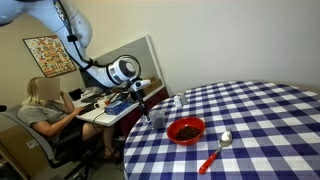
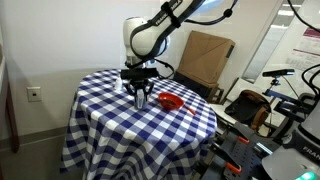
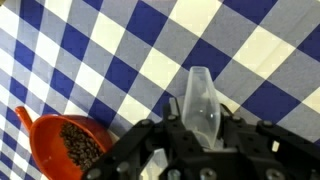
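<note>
A clear cup (image 1: 157, 119) stands at the near left part of the checkered table, left of the red bowl (image 1: 186, 130). My gripper (image 1: 147, 114) points down at the cup's side. In the wrist view, the clear cup (image 3: 203, 95) shows between the dark fingers, its far end reaching past them. Whether the fingers press on it cannot be made out. From the other side, the gripper (image 2: 138, 86) hangs directly over the cup (image 2: 140, 101). Small dark brown pieces (image 3: 78, 146) fill the bottom of the bowl, which is close to the gripper.
A spoon with a red handle (image 1: 209, 161) lies right of the bowl. A small white bottle (image 1: 180, 100) stands behind the cup. The right and far parts of the checkered tablecloth (image 1: 265, 120) are clear. A person (image 1: 48, 110) sits beyond the table's left edge.
</note>
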